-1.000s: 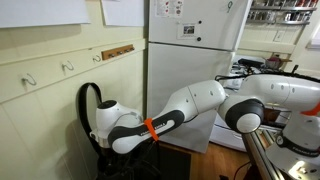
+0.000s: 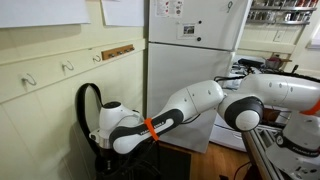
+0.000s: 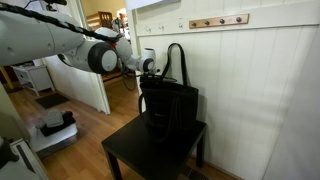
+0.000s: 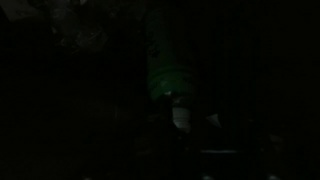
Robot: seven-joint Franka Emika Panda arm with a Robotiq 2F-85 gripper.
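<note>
A black tote bag stands upright on a black chair or low table, its handles rising against the wall. The arm's white end section reaches down at the bag, beside the strap. My gripper's fingers are hidden there, and whether they are open or shut does not show. The wrist view is very dark. In it, a green cylindrical object, like a bottle, shows with a pale lower end; whether my gripper touches it cannot be told.
Behind the bag runs a cream wall with metal hooks and a wooden hook rail. A white fridge stands at the back. Open wooden floor lies left of the chair or table.
The arm's end has shifted very slightly downward at the bag. The bag's strap and the rest of the scene look the same.
</note>
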